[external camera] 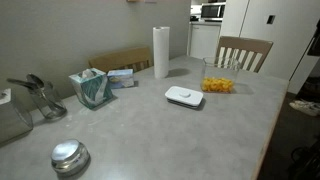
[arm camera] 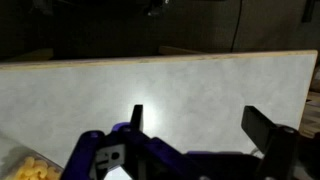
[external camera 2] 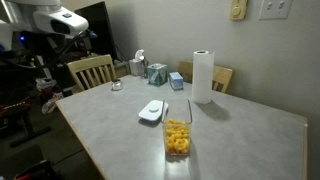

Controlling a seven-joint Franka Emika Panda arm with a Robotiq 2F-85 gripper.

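My gripper stands open over the table, its two dark fingers wide apart and only bare tabletop showing between them. A clear container [external camera 2: 177,137] holding yellow pieces sits on the table; in exterior view 1 the yellow pieces [external camera: 217,86] show through its walls. At the lower left of the wrist view, a corner of that container with its yellow pieces [arm camera: 32,169] comes into sight, apart from the fingers. Beside the container lies a white lid [external camera: 184,96], flat on the table [external camera: 150,130], also visible in exterior view 2 as a white lid [external camera 2: 152,110].
A paper towel roll [external camera: 161,52] stands at the back, near a tissue box [external camera: 91,88] and a small blue box [external camera: 121,78]. A silver round object [external camera: 70,157] and a utensil holder [external camera: 48,102] are farther off. Much of the tabletop is clear.
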